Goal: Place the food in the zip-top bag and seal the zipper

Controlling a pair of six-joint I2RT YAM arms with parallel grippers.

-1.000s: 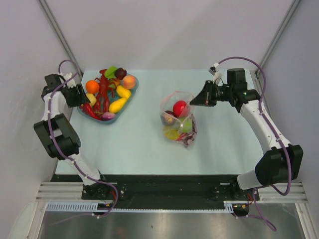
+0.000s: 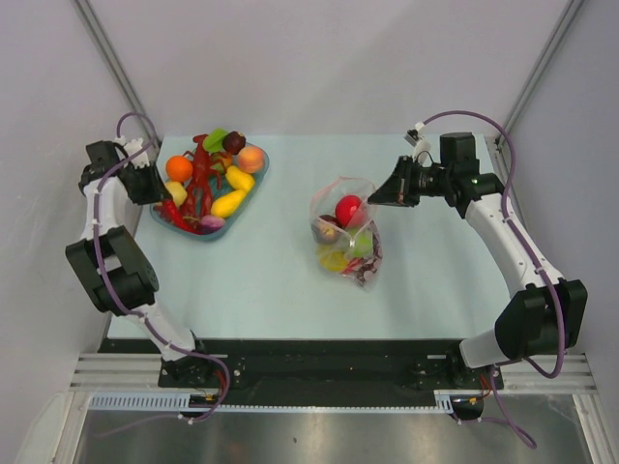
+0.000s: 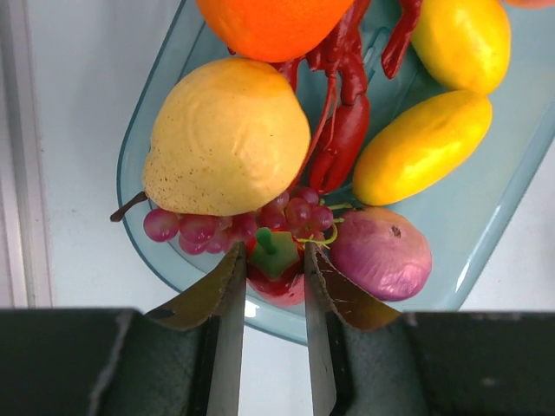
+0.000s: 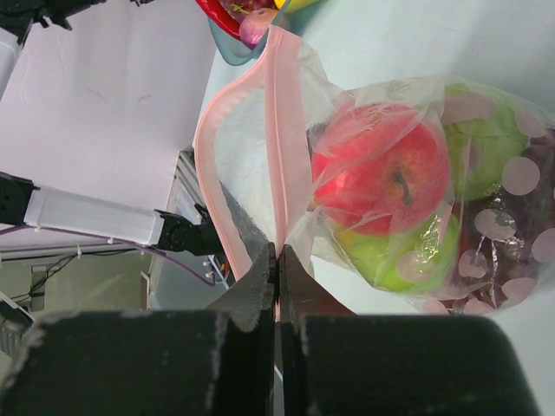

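In the left wrist view a red pepper with a green stem (image 3: 274, 253) is pinched between the fingers of my left gripper, over the near rim of the blue tray (image 3: 143, 251). From above, the red pepper (image 2: 177, 215) shows at the tray's left edge beside the left gripper (image 2: 160, 198). A clear zip bag with a pink rim (image 2: 344, 182) stands mid-table, its mouth open. Inside it are a red apple (image 4: 381, 169), green fruit (image 4: 486, 143) and other food. My right gripper is shut on the bag's pink rim (image 4: 286, 130), at the bag's right side from above.
Around the pepper in the tray lie a pear (image 3: 230, 139), grapes (image 3: 199, 230), an onion (image 3: 381, 251), an orange (image 3: 273, 22), a red lobster (image 3: 342, 143) and two yellow fruits, one a mango (image 3: 425, 143). Bare pale blue table (image 2: 261, 280) lies between tray and bag.
The left gripper's fingers have closed on the pepper. The tray's contents have stayed in place. The right gripper is unmoved.
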